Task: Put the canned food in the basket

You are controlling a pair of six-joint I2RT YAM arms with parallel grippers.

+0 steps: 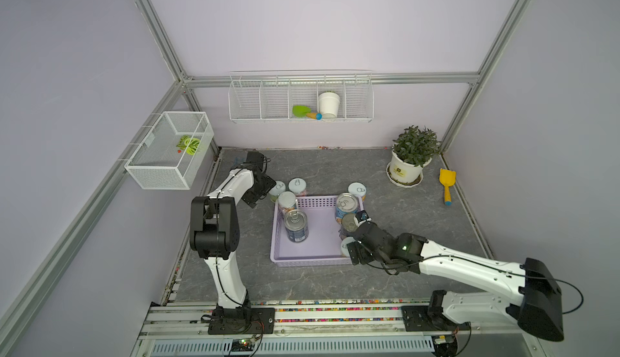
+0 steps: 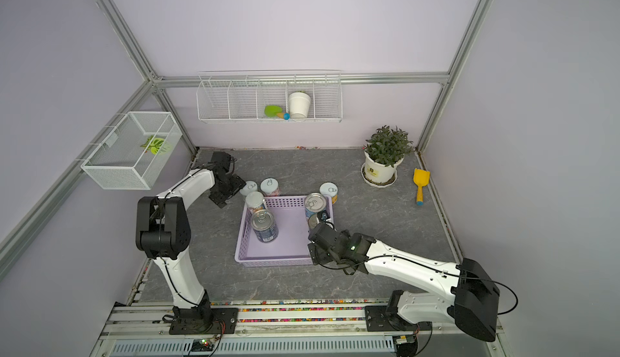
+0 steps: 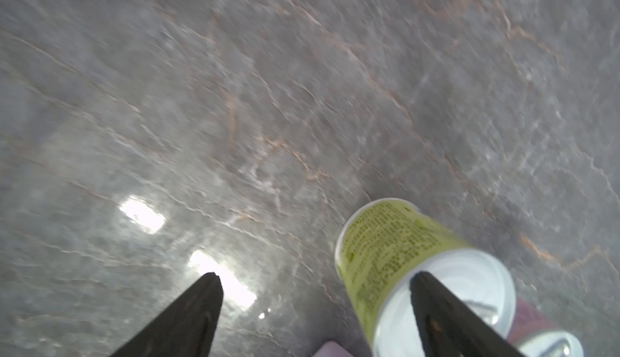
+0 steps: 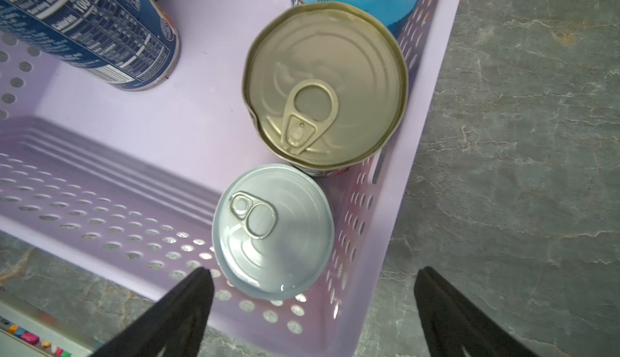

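Observation:
The lilac basket [image 2: 281,260] holds several cans, among them a tall blue-labelled can [image 1: 296,227] and a dull-lidded can [image 4: 325,82]. Behind it on the counter stand a green can [image 3: 387,234], a pink one [image 2: 270,187] and another [image 2: 328,191] by the back right corner. My left gripper is open, low over the counter beside the green can, its right finger in front of that can's top. My right gripper is open above the basket's front right corner, over a small silver can [image 4: 271,234], holding nothing.
A potted plant [image 1: 405,163] and yellow shovel [image 1: 447,182] stand on the right. Wire baskets [image 1: 168,176] hang on the back and left walls. Counter [image 1: 316,169] is clear along the back middle.

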